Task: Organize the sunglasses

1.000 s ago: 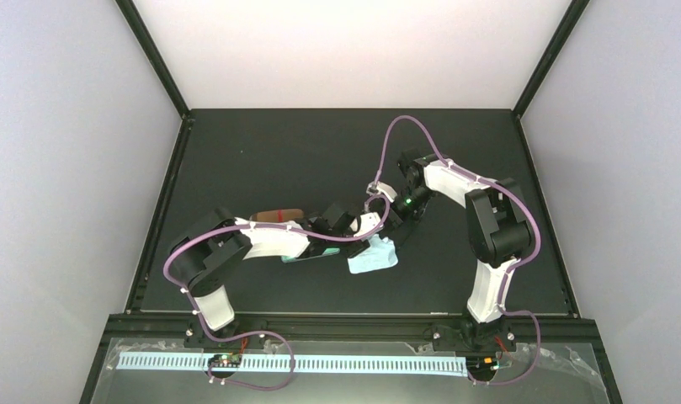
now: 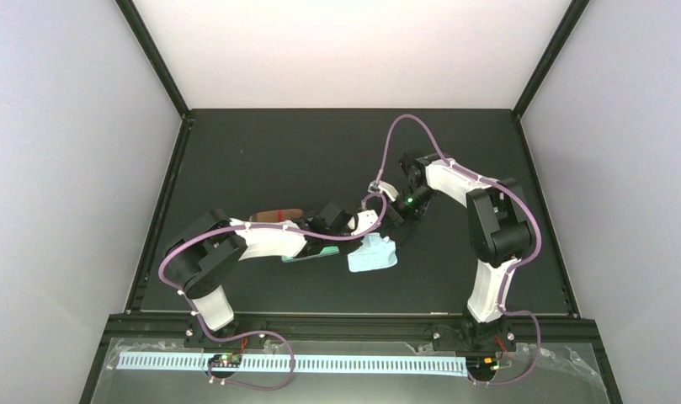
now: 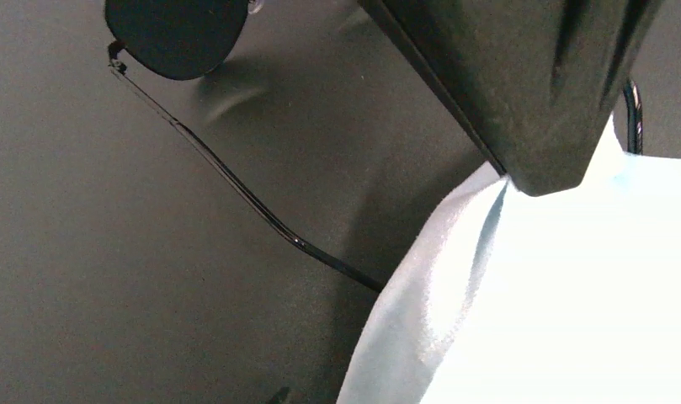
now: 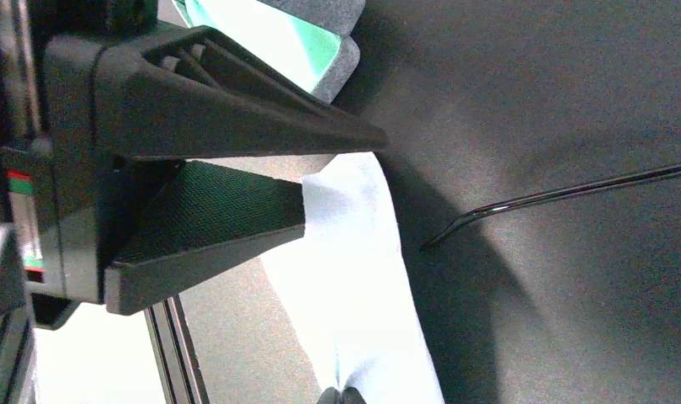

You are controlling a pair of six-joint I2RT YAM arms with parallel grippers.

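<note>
A pale blue cloth (image 2: 372, 257) lies on the dark table, with both grippers meeting over it. In the left wrist view, a black finger (image 3: 555, 101) rests on the cloth's folded edge; the other finger is out of sight, so whether the gripper is open or shut is unclear. Black sunglasses show there by a dark lens (image 3: 172, 34) and a thin temple (image 3: 252, 198) running under the cloth. In the right wrist view, my right gripper stands over the cloth (image 4: 353, 269), fingertips shut on a fold of it; a temple (image 4: 572, 187) lies to its right.
A brown case (image 2: 273, 215) and a green case (image 4: 261, 38) with grey lining lie near the left arm, partly hidden by it. The back and sides of the table are clear.
My left arm has shifted very slightly left, its cable with it. The cloth and the right arm look unchanged.
</note>
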